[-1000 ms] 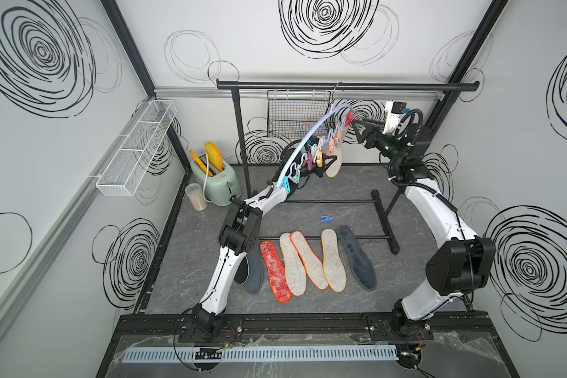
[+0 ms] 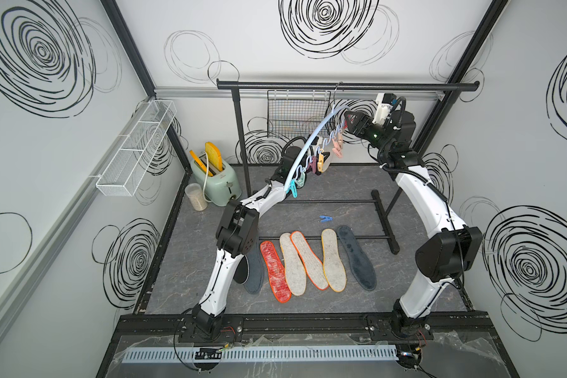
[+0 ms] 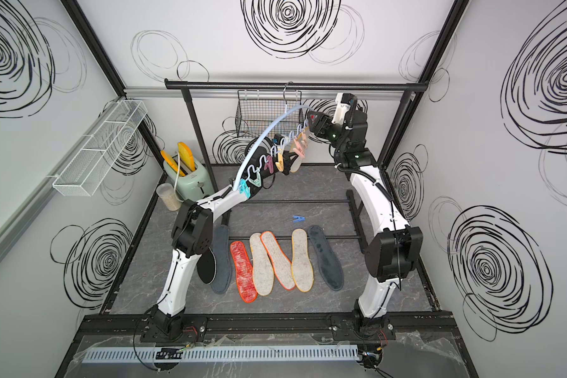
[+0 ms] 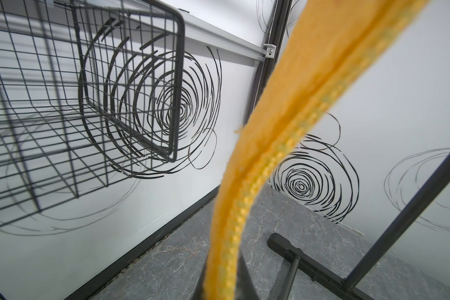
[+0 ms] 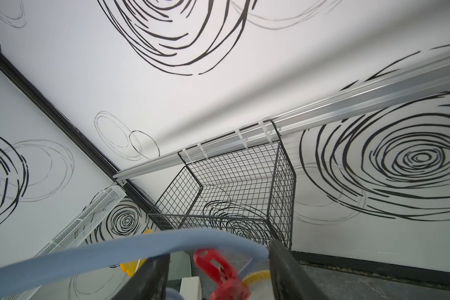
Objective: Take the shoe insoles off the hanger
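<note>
A pale blue hanger (image 2: 310,141) hangs from the black rail, turned at an angle, with coloured clips along it. A light insole with yellow edging (image 4: 257,165) runs down the left wrist view to the fingers of my left gripper, which is shut on its edge. From above, clips and hanger largely cover that gripper and the insole (image 3: 296,165). My right gripper is partly open at the hanger's right end; a red clip (image 5: 231,290) shows between its separated fingers. Whether the fingers touch the clip I cannot tell.
Several insoles, including a red one (image 2: 275,272) and a dark one (image 2: 357,258), lie at the table's front. A blue clip (image 2: 325,218) lies behind them. A wire basket (image 2: 298,113) is on the back wall; a green toaster (image 2: 222,187) stands left.
The hanger has swung. The left gripper has gone from open beside the insole to shut on it, and the insole shows less. My right gripper has moved left to the red clip.
</note>
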